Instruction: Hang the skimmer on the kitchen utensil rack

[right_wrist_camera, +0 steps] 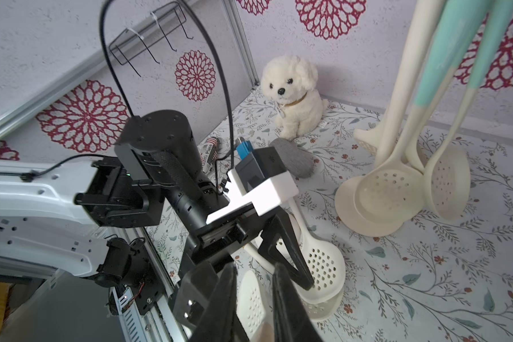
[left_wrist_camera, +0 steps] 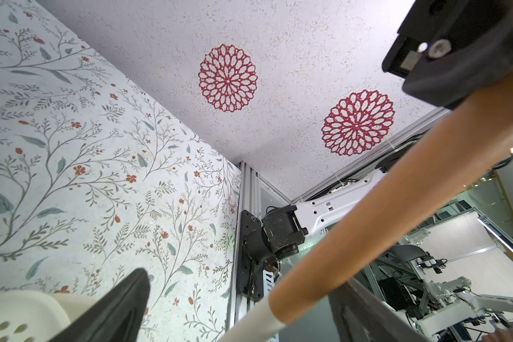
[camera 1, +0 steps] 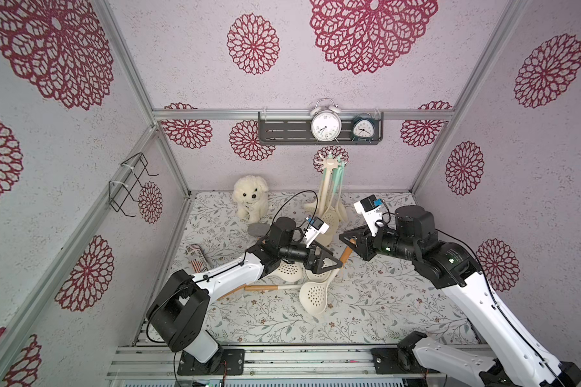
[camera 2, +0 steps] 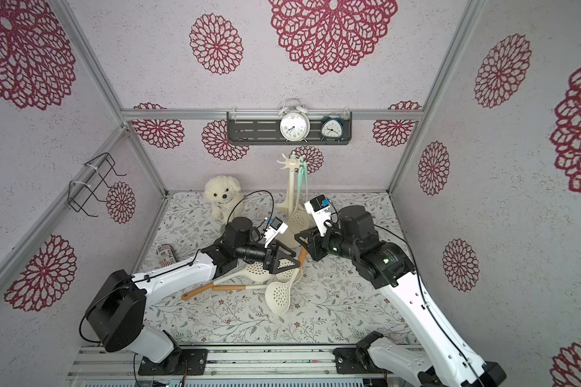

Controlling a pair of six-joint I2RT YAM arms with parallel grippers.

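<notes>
A cream skimmer with an orange-tipped handle hangs tilted, its perforated head low toward the front. My right gripper is shut on the upper end of its orange handle. Close by, my left gripper stands open at the lower part of that handle. In the left wrist view the handle crosses between its blurred fingers; contact cannot be judged. A cream utensil stand at the back carries several utensils, some mint-handled. On the left wall is a black wire hook rack.
Other slotted utensils lie on the table under the left arm. A plush dog sits at the back left. A shelf with two clocks is on the back wall. The table's right side is clear.
</notes>
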